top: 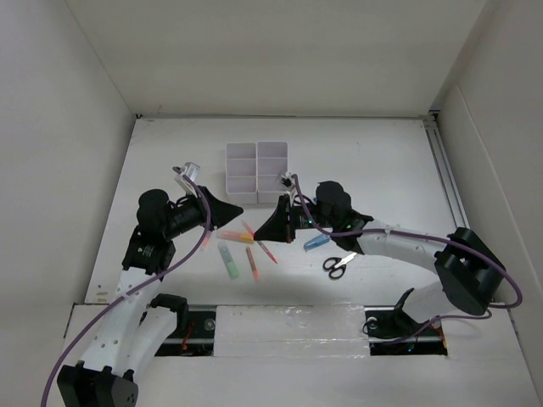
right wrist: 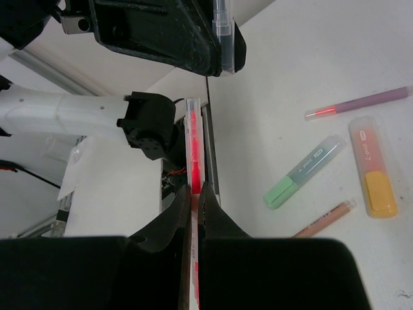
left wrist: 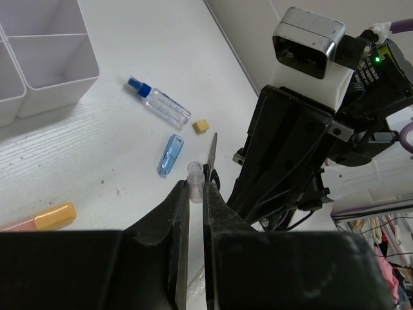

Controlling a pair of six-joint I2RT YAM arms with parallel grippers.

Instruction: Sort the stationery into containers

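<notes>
My left gripper [top: 222, 212] is shut on a clear tube [left wrist: 196, 179], upright between its tips in the left wrist view. My right gripper [top: 282, 220] is shut on a red-and-clear pen [right wrist: 193, 142], held level. On the table lie an orange-capped highlighter [right wrist: 378, 194], a green highlighter [right wrist: 287, 187], a pink-tipped purple pen [right wrist: 361, 102], an orange pen [right wrist: 322, 219], a blue item [left wrist: 170, 155], scissors [top: 335, 267], a small yellow block [left wrist: 201, 126] and a blue-capped spray bottle [left wrist: 161, 103].
The white compartment container [top: 241, 165] stands at the back centre. The table [top: 373, 153] is clear at the back right and left. Both arms reach in low from the sides.
</notes>
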